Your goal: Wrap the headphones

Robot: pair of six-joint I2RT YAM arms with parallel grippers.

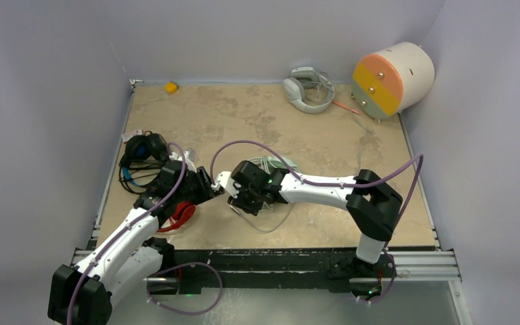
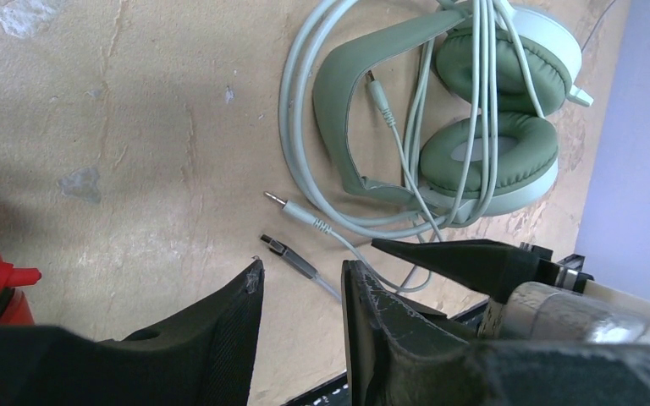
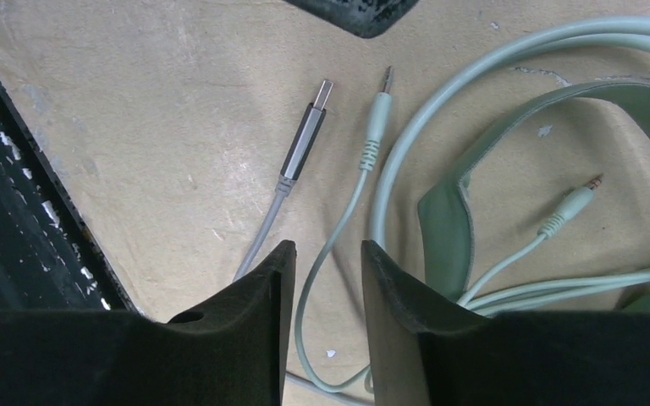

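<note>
Pale green headphones [image 2: 338, 93] lie on the table, largely hidden under my right arm in the top view. Their cable is looped round the band and ear cups, as the left wrist view shows. A thin green lead ends in a jack plug [image 3: 377, 118], and a grey cable with a metal plug [image 3: 305, 139] lies beside it. Above these plugs, my right gripper stands part open, with the thin green lead between its fingers. To the left of the headphones, my left gripper is also part open and empty. Its fingers point toward the plugs.
Black headphones [image 1: 150, 145] with coiled cable lie far left, and a red headset [image 1: 183, 215] sits under my left arm. Grey headphones [image 1: 301, 95] and a striped drum [image 1: 393, 78] stand at the back. The table's back middle is clear.
</note>
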